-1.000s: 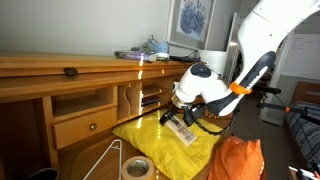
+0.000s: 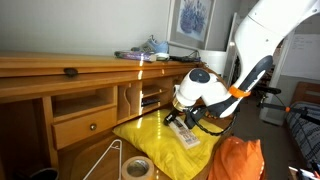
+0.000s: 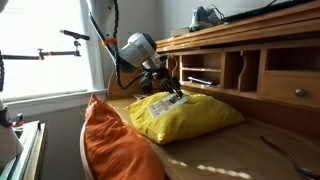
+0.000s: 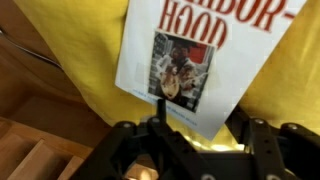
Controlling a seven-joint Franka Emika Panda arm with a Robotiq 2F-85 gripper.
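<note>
A white printed card or booklet [image 4: 184, 62], with red lettering and a small picture, lies on a yellow cushion [image 2: 145, 132]. In exterior view 1 the same card [image 2: 184, 134] shows just below the arm's end. My gripper is over the card's near corner, its two dark fingers apart, one to each side of that corner. Whether either finger touches the card is unclear. From exterior view 2, the gripper [image 3: 171, 84] is low over the cushion's far end, partly hard to make out against the dark background.
An orange cushion [image 3: 118, 142] lies in front of the yellow one. Wooden drawers and cubbyholes [image 2: 85, 125] line the back of the desk. A roll of tape [image 2: 138, 168] sits at the desk's front.
The arm's end has come down slightly toward the card. The card has shifted slightly to the right and toward the front, and the cushions look unmoved.
</note>
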